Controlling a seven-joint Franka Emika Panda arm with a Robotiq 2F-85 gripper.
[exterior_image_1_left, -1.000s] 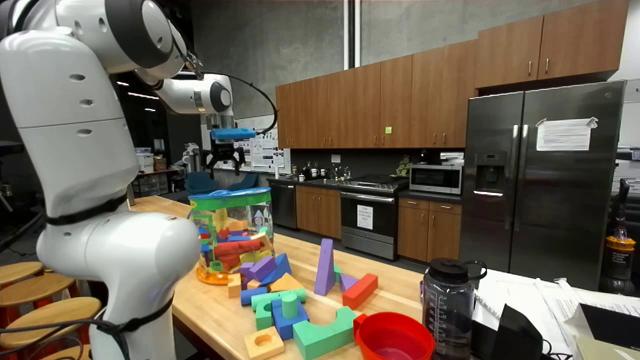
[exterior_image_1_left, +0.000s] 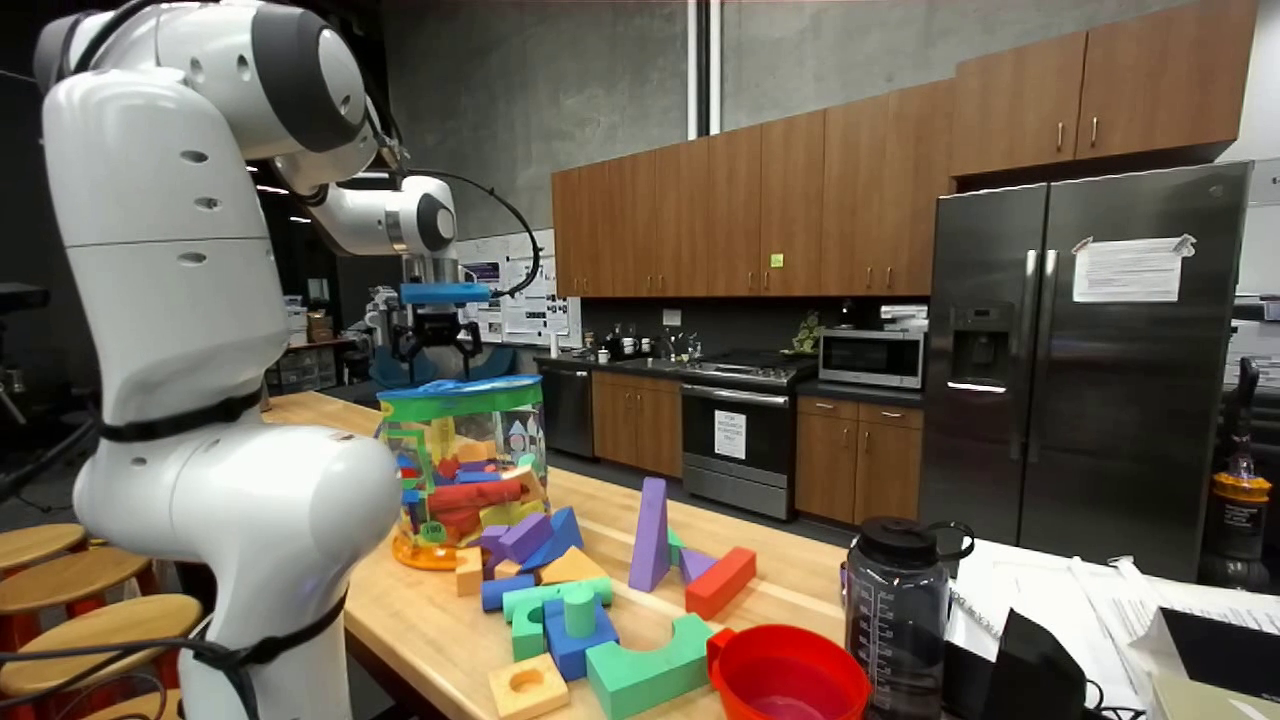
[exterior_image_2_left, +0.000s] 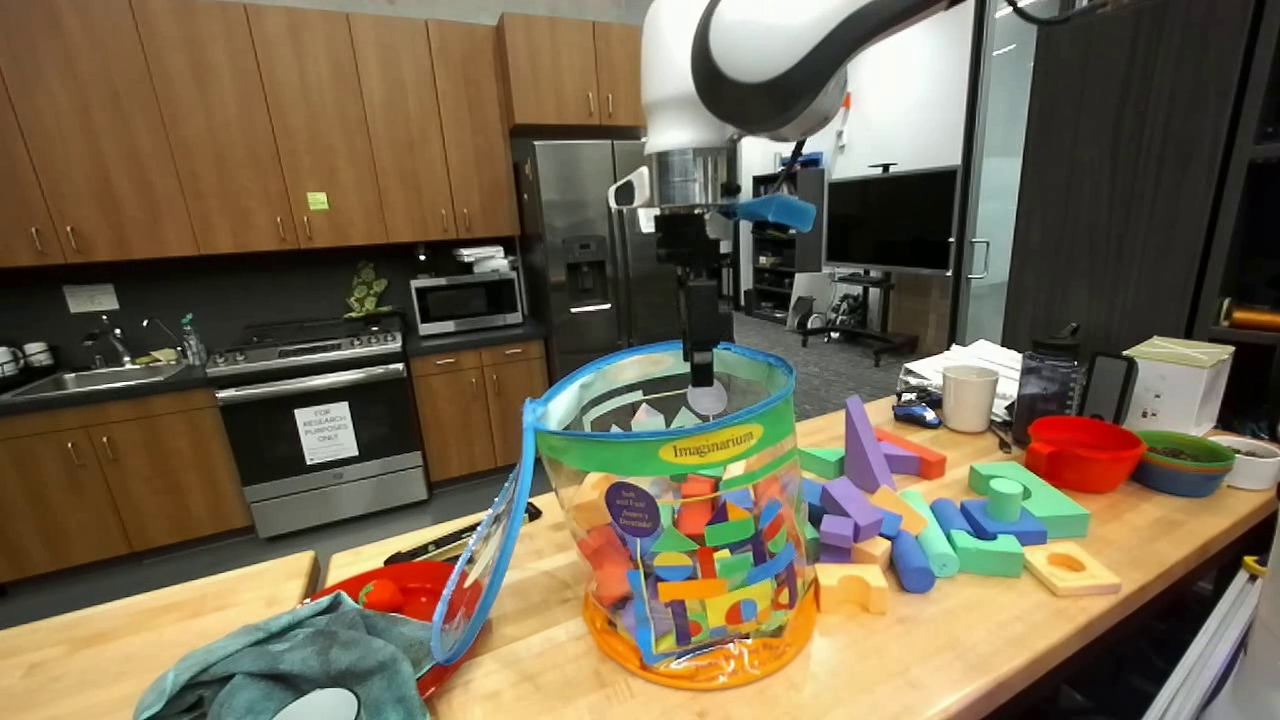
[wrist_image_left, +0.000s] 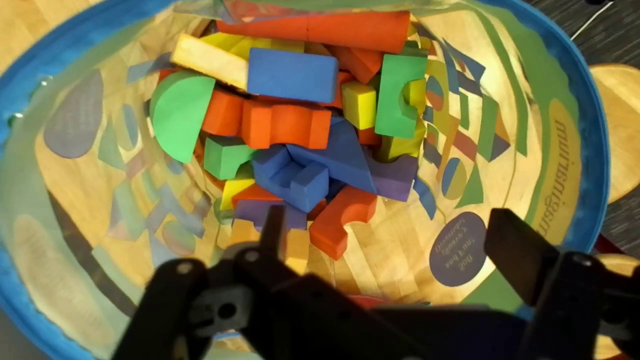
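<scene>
My gripper (exterior_image_1_left: 439, 358) is open above the clear, blue-rimmed bag (exterior_image_2_left: 573, 449), pointing straight down. In exterior view 2 its fingers hang at the height of the bag's mouth. Looking down in the wrist view, I see many coloured foam blocks heaped in the bag, among them a blue block (wrist_image_left: 292, 75), a green half-round (wrist_image_left: 180, 111) and a red arch block (wrist_image_left: 342, 220). Nothing sits between the fingers. More blocks lie loose on the table beside the bag, including a tall purple wedge (exterior_image_1_left: 649, 536) and a green arch (exterior_image_1_left: 649, 668).
A red cup (exterior_image_1_left: 788, 676) and a dark bottle (exterior_image_1_left: 895, 618) stand at the table's near end. The bag's lid (exterior_image_2_left: 486, 546) hangs open over a red plate (exterior_image_2_left: 414, 584), close to a teal cloth (exterior_image_2_left: 300, 666). The blue rim encircles the space below my gripper.
My gripper has come down towards the bag's mouth and shifted slightly left in exterior view 1. The bag and loose blocks have stayed put.
</scene>
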